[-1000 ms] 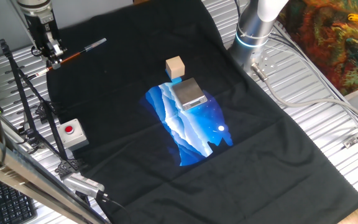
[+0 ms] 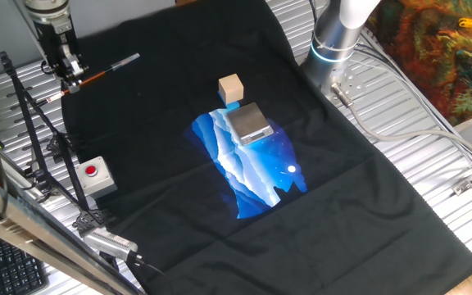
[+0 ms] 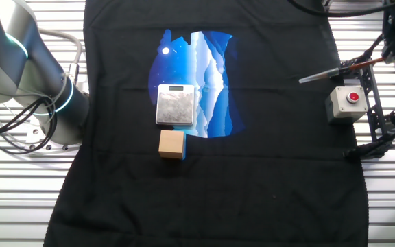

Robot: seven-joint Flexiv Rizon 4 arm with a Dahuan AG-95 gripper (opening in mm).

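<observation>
My gripper [image 2: 74,84] is at the upper left in exterior view 1, shut on a thin orange-brown stick [image 2: 97,78] with a grey end. In exterior view 2 the stick [image 3: 321,75] slants in from the right, its grey end pointing left, apparently raised above the table. On the black cloth, a flat silver scale [image 2: 249,122] lies over a blue-and-white mountain picture [image 2: 248,176]. A light wooden-coloured block [image 2: 231,87] sits close beside the scale, with blue showing on one side in exterior view 2.
A grey box with a red button [image 2: 92,171] stands beside a black frame [image 2: 43,152] at the cloth's edge. The arm's base [image 2: 331,57] is at the opposite side. Much of the black cloth [image 2: 342,221] is bare.
</observation>
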